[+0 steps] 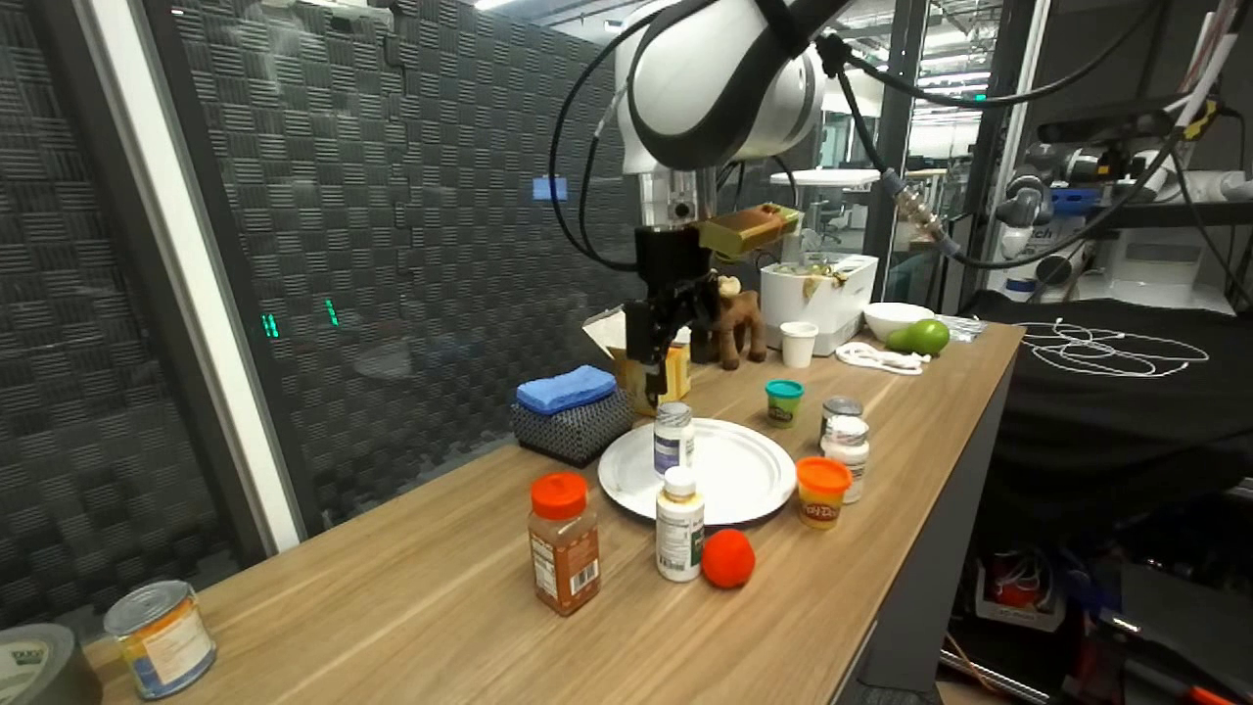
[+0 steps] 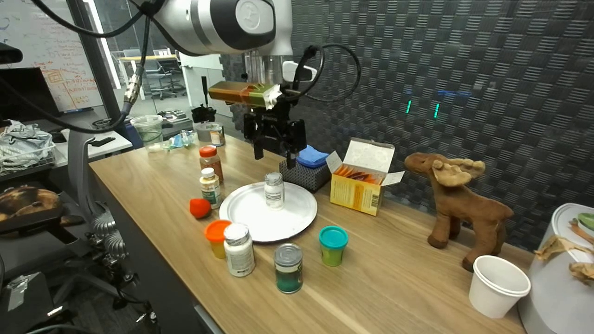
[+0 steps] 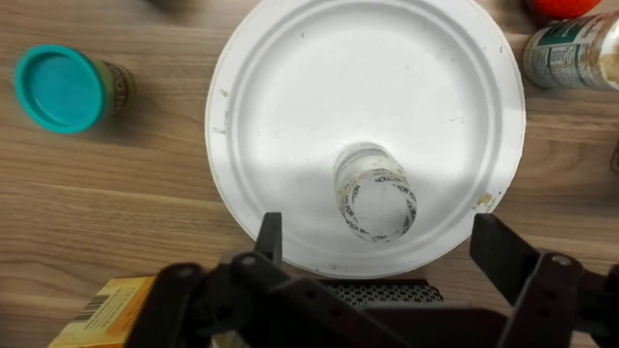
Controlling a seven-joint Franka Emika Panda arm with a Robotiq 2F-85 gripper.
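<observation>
A white bottle with a pale lid stands upright on the white plate, left of the plate's middle in exterior view 1. My gripper is above and behind the bottle, clear of it. In the wrist view the gripper has its fingers spread wide, with nothing held; the bottle's round top appears between and just beyond them.
Around the plate stand a teal-lidded tub, a small can, another white bottle, an orange-lidded tub, a red ball and a spice jar. Behind are an open yellow box and a mesh box.
</observation>
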